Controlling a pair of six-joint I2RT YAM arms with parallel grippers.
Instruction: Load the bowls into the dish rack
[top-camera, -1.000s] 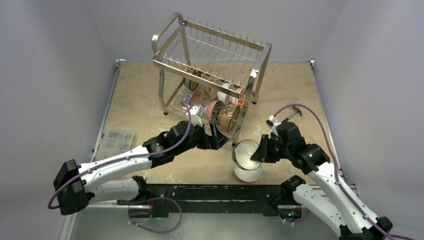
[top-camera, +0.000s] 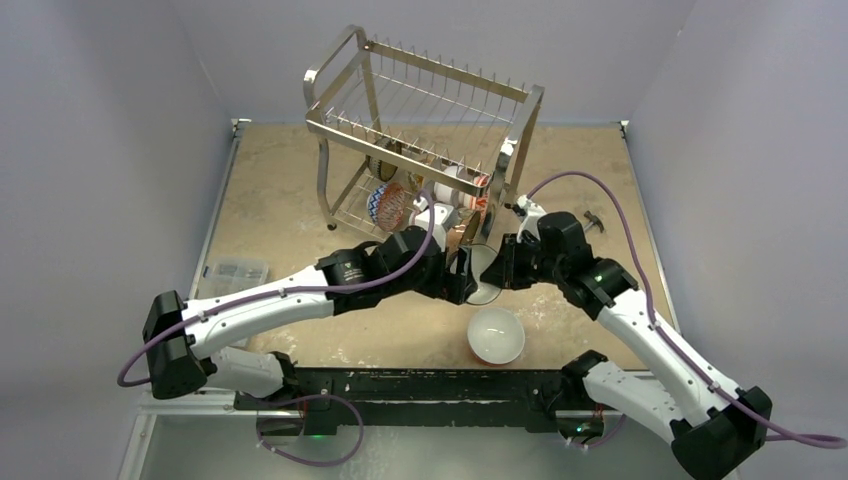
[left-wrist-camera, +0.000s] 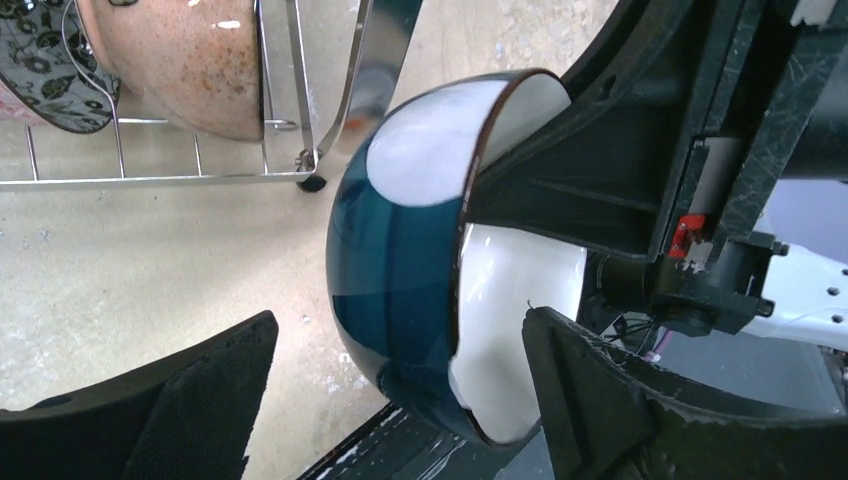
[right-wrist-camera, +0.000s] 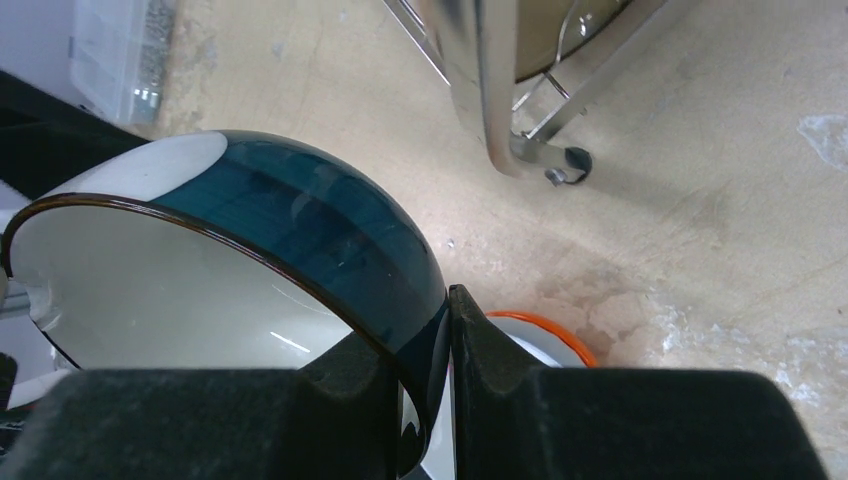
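A white bowl with a teal and white outside (left-wrist-camera: 400, 250) hangs tilted above the table, its rim held by my right gripper, which is shut on it. My left gripper has its fingers parted around the bowl's near side; in the left wrist view the bowl lies between and beyond the fingertips, and contact cannot be made out. On the table near the front edge stands a second white bowl (top-camera: 496, 335), with an orange rim in the right wrist view. The metal dish rack (top-camera: 447, 70) stands behind, several bowls on its lower shelf.
On the lower shelf are a patterned bowl (top-camera: 386, 205) and a tan bowl (left-wrist-camera: 185, 60). A clear plastic box (top-camera: 236, 274) sits at the left and a hammer (top-camera: 594, 221) at the right. The rack's front right leg (right-wrist-camera: 490, 90) is close to the held bowl.
My right gripper has carried the bowl left and back, off from above the standing bowl. My left gripper has moved right to the bowl's left side.
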